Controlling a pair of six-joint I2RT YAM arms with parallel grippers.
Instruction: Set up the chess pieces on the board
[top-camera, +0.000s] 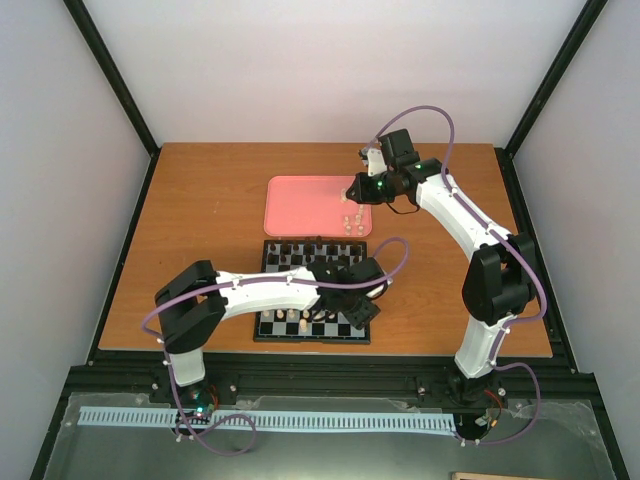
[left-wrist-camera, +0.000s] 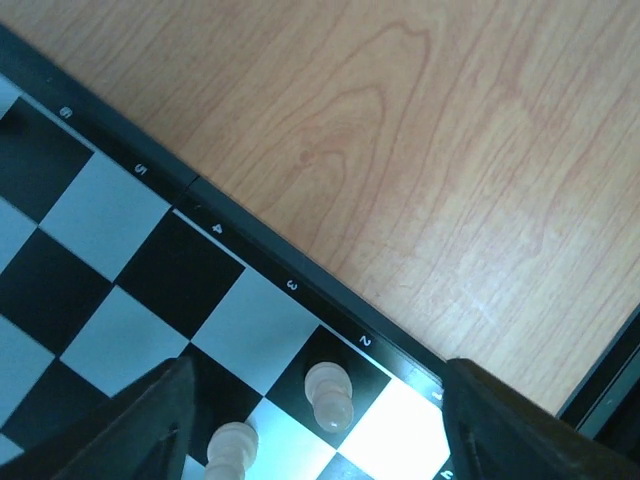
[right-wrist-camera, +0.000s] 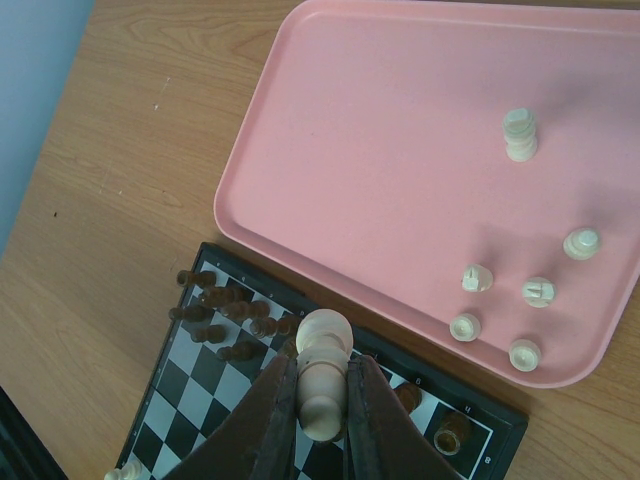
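On the black-and-white chess board (top-camera: 312, 342), a white pawn (left-wrist-camera: 329, 396) stands upright on the dark edge square by the number 2. A second white pawn (left-wrist-camera: 230, 452) stands on the square beside it. My left gripper is spread wide above the board, the edge pawn in the gap and clear of both fingers. My right gripper is shut on a white chess piece (right-wrist-camera: 324, 372), held up near the pink tray's corner. Several white pieces stand on the pink tray (right-wrist-camera: 380, 130), among them a taller one (right-wrist-camera: 519, 134).
Several brown pieces (right-wrist-camera: 240, 310) occupy the board's far side, nearest the tray. Bare table (left-wrist-camera: 480, 200) lies right of the board. In the top view, the left arm (top-camera: 270, 292) crosses over the board and hides part of it.
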